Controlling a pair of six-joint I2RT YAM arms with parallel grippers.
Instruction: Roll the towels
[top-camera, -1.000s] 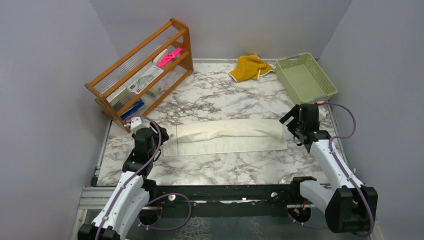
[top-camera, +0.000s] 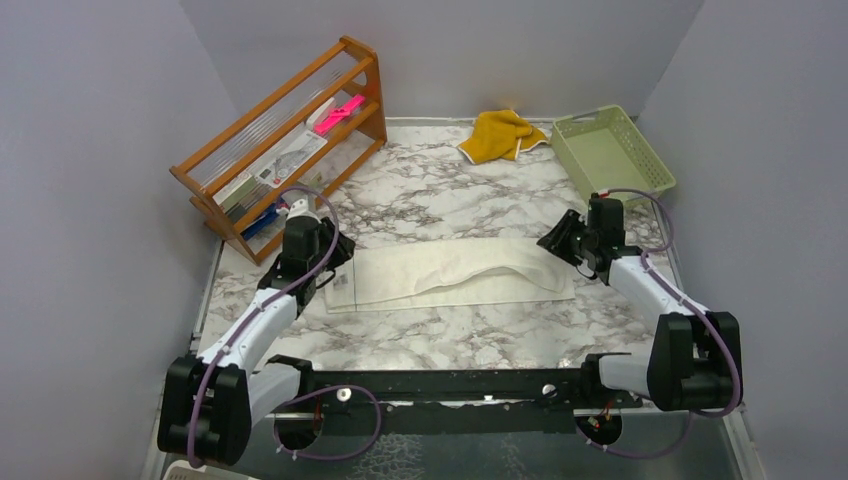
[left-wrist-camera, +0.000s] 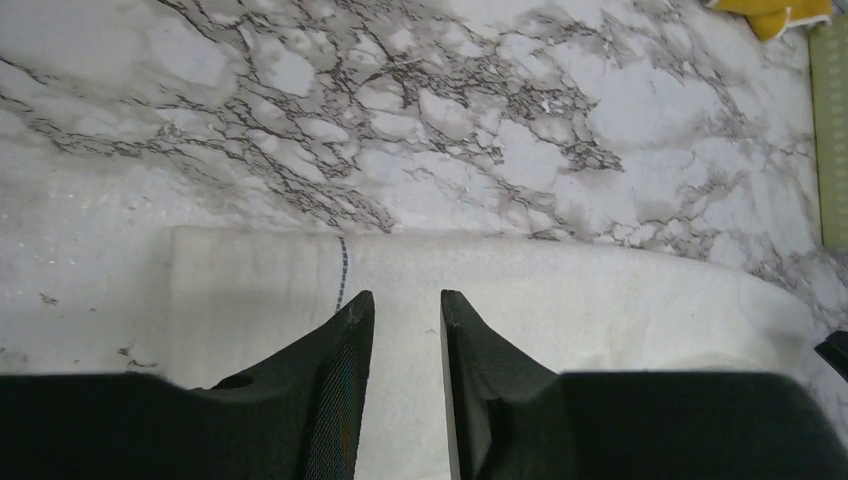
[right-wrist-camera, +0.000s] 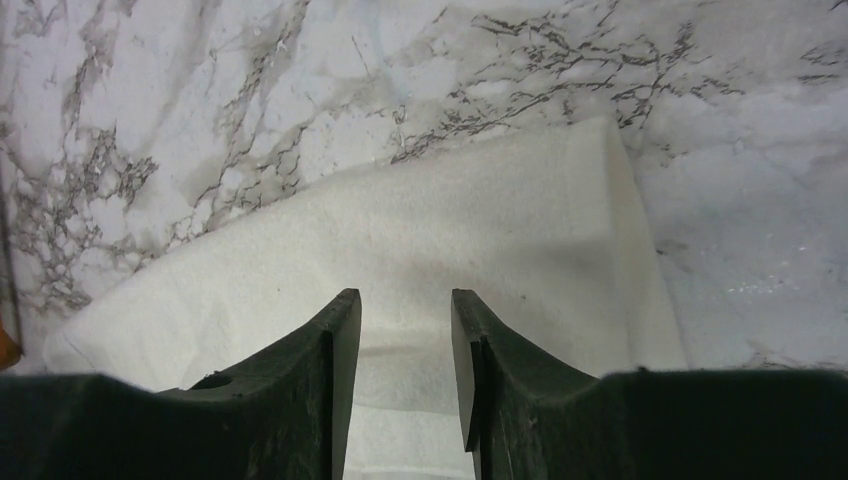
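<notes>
A white towel (top-camera: 450, 270) lies folded lengthwise into a long strip across the table, its upper layer lifted in a wavy crease at the front. My left gripper hovers over the towel's left end, near its dark stripe (left-wrist-camera: 342, 270), fingers parted and empty. Above the right end, my right gripper is likewise parted, with only towel visible beyond its fingers (right-wrist-camera: 340, 325). A crumpled yellow towel (top-camera: 500, 135) with white edging rests at the back.
A green basket (top-camera: 655, 160) stands at the back right, close behind the right arm. The wooden rack (top-camera: 360, 55) with several items occupies the back left, near the left gripper. Bare marble tabletop (top-camera: 420, 190) lies behind the white towel.
Both grippers have moved inward over the towel's ends, and the fingers have narrowed. The towel's upper layer has come further forward over the lower one since a second ago.
</notes>
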